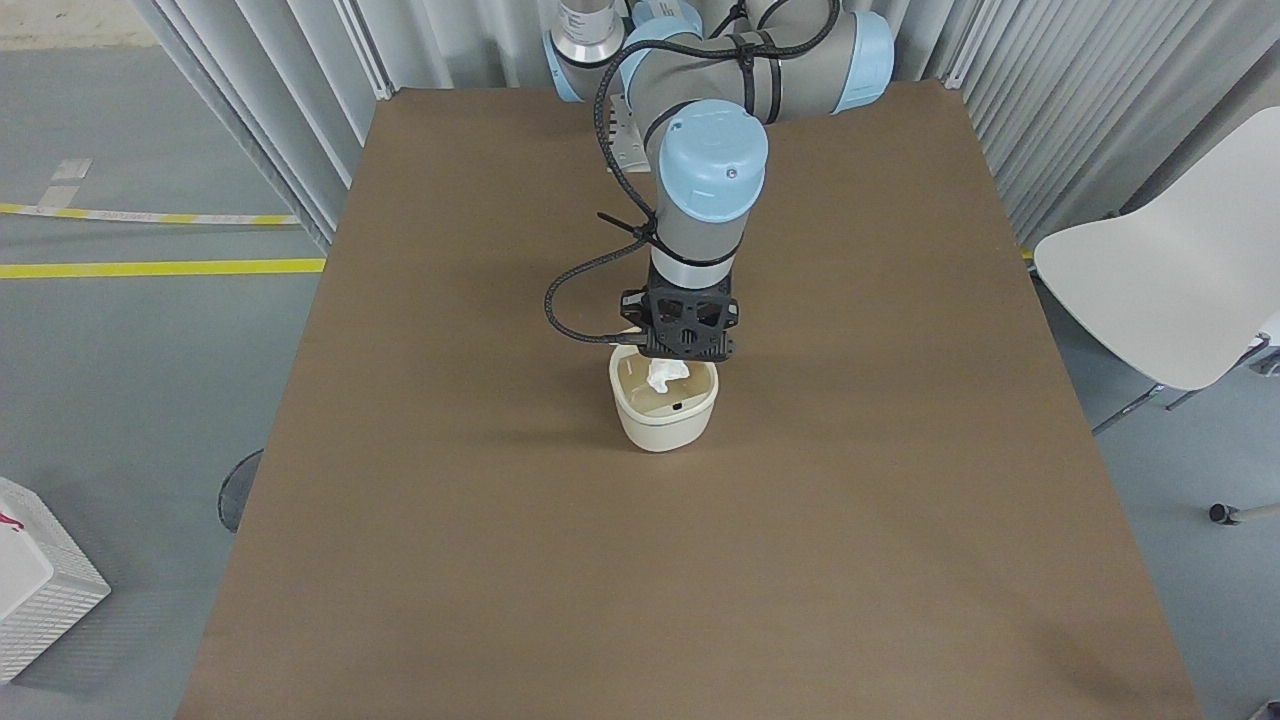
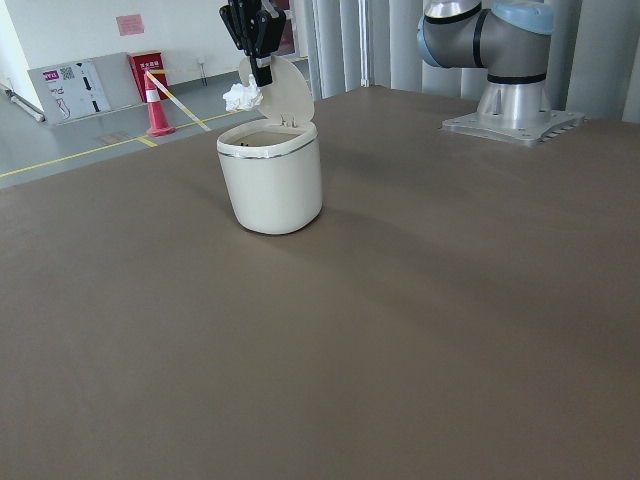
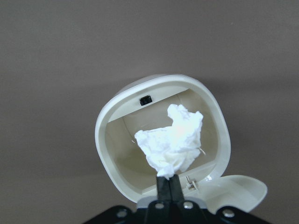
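A white lidded bin stands on the brown table, its lid raised, its opening facing up in the wrist view. My gripper is shut on a crumpled white tissue, which hangs over the bin's opening; in the left camera view the tissue is held above the rim beside the lid. In the front view my gripper's black housing covers part of the bin, with the tissue showing below it.
The brown table is otherwise clear around the bin. A white chair stands beyond its right edge. The arm's base plate sits on the table near the curtain.
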